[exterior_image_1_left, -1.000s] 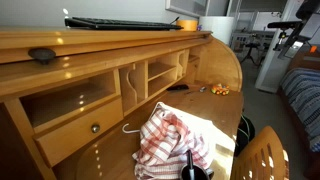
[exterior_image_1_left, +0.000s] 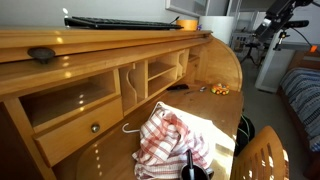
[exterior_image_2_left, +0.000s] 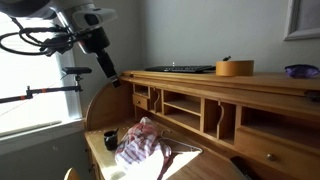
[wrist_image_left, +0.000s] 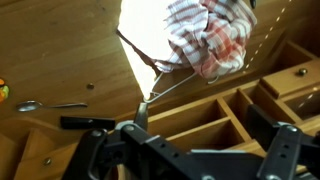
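Note:
My gripper hangs open above the desk, its fingers (wrist_image_left: 262, 122) spread wide with nothing between them. In exterior view 2 the gripper (exterior_image_2_left: 112, 72) is high above the desktop, well clear of everything on it. A red-and-white checked cloth (exterior_image_1_left: 165, 143) lies crumpled on the desk, and the wrist view has this cloth (wrist_image_left: 205, 40) near the top. A thin white hanger-like wire (wrist_image_left: 165, 85) sticks out from beside it. Next to the cloth is a bright patch of sunlight on the desktop. A dark cup (exterior_image_1_left: 192, 172) with a handle-like stick stands at the near side.
A metal spoon (wrist_image_left: 52, 105) and a dark elongated object (wrist_image_left: 88, 123) lie on the desktop. Small fruit-coloured items (exterior_image_1_left: 220, 89) sit at its far end. Along the desk's back run wooden cubbies (exterior_image_2_left: 215, 115) and a raised shelf. A chair (exterior_image_1_left: 262, 155) stands in front.
In exterior view 1 the arm at the upper right has shifted slightly left and upward, showing more of the gripper. The cloth and other desk items have not moved.

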